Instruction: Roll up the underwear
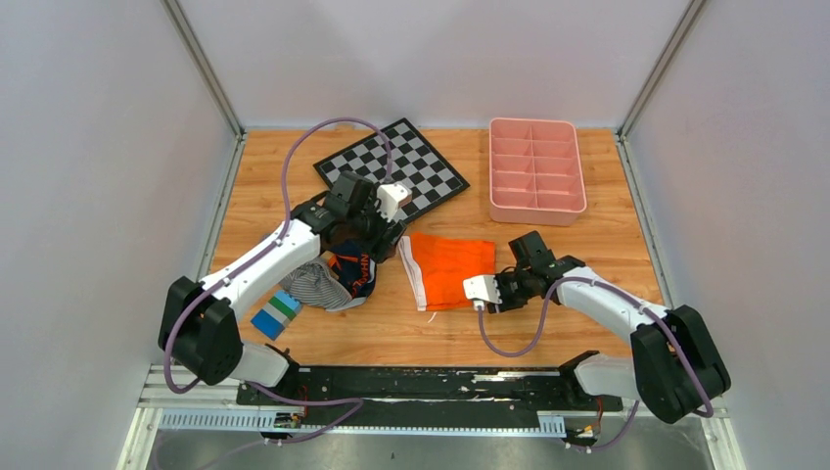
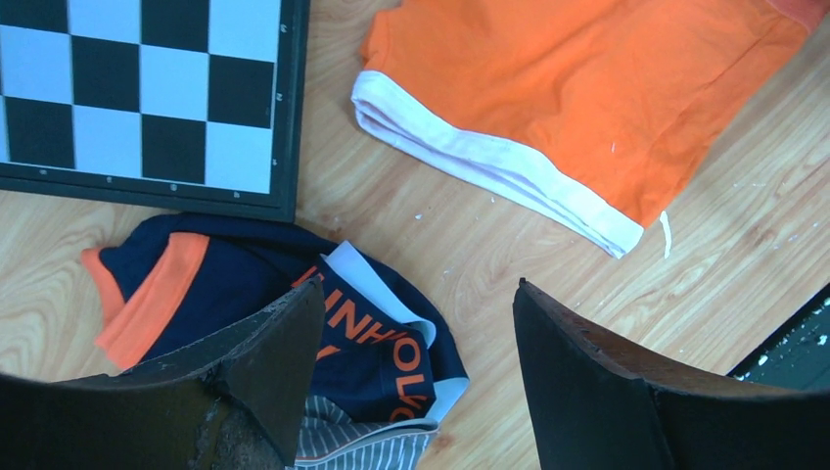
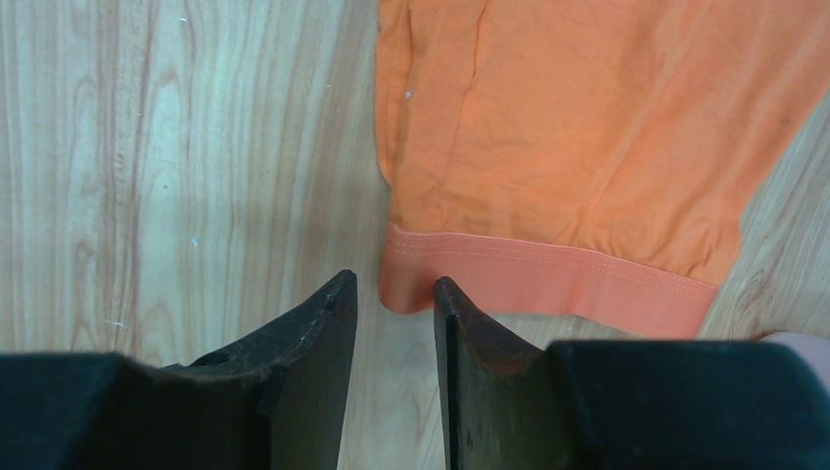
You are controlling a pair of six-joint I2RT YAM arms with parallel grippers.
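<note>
The orange underwear (image 1: 448, 262) lies flat on the wooden table with a white band (image 2: 509, 171) along its left edge. My right gripper is low at a corner of the orange band (image 3: 548, 279), its fingers part open with nothing clearly held between them. My left gripper stands open above the dark navy garment (image 2: 245, 274) and bare table, left of the underwear, with nothing between its fingers.
A chessboard (image 1: 347, 157) lies at the back left and a pink compartment tray (image 1: 536, 206) at the back right. A striped cloth (image 1: 315, 286) and coloured blocks (image 1: 269, 323) lie at the left. Bare table surrounds the underwear's right side.
</note>
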